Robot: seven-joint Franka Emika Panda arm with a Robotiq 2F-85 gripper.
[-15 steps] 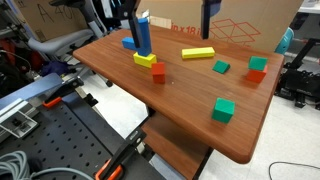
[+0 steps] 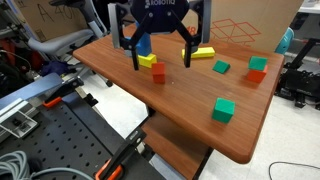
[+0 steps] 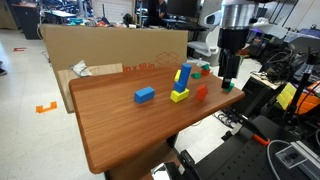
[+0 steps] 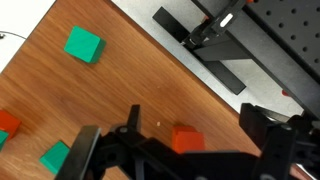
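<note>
My gripper hangs above the table with its fingers wide apart and nothing held between them. A red block stands on the wood below it; in the wrist view this red block lies between the two dark fingers, toward the bottom edge. A yellow block sits close behind it, with an upright blue block on top. To the right are a green block near the table's rounded end, a flat green block and a red block with green on top.
A long yellow block lies toward the back. Another blue block rests farther along the table. Cardboard panels stand behind. Between the green block and the red one, the wood is bare.
The gripper has come lower and shifted in exterior view 1, so that its fingers now appear around the red block's position. Its fingers stay apart. The blocks have not visibly moved.
</note>
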